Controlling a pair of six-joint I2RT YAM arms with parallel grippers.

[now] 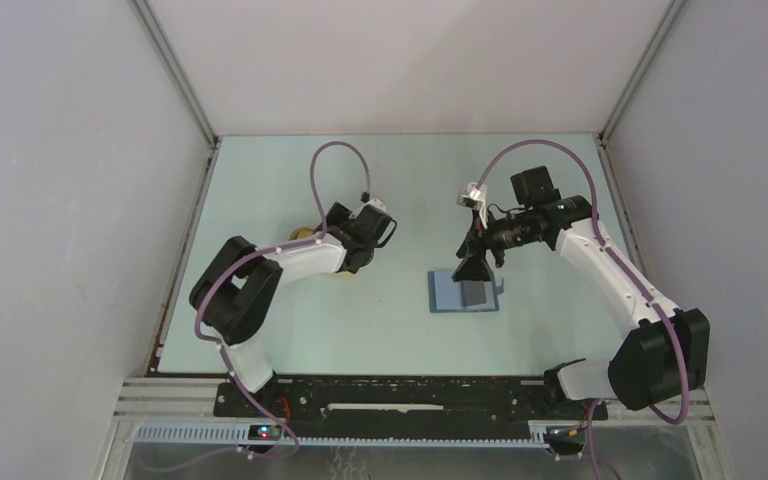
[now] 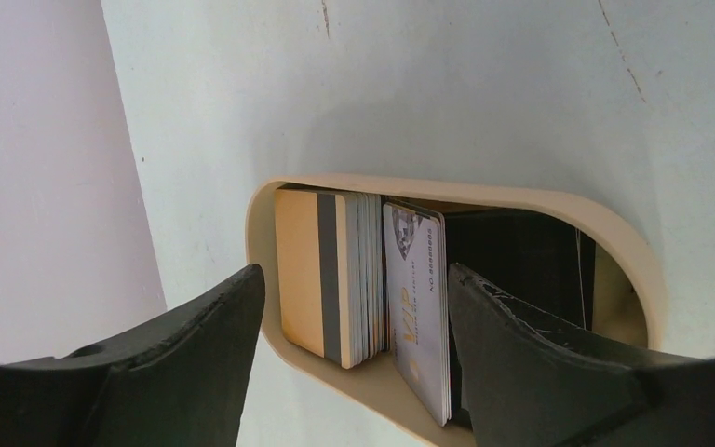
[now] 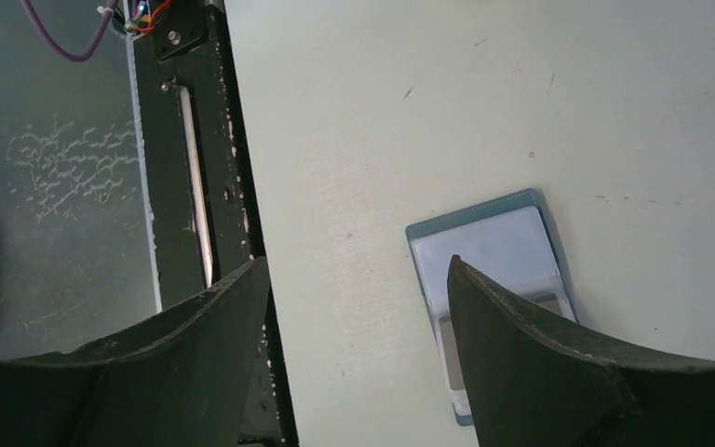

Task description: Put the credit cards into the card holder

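Note:
In the left wrist view, a tan oval container holds a stack of cards with a yellow, black-striped front and, right of it, upright silver VIP cards. Darker cards fill the right side. Over this container my left gripper is open, its fingers spread to either side with nothing gripped between them. A flat card holder with a blue-grey border lies on the table, also visible in the right wrist view. Above its far edge hangs my right gripper, open and empty.
The pale table is bare between container and card holder. White walls stand on both sides, and a dark rail runs along the front edge. From above, my left arm hides most of the container.

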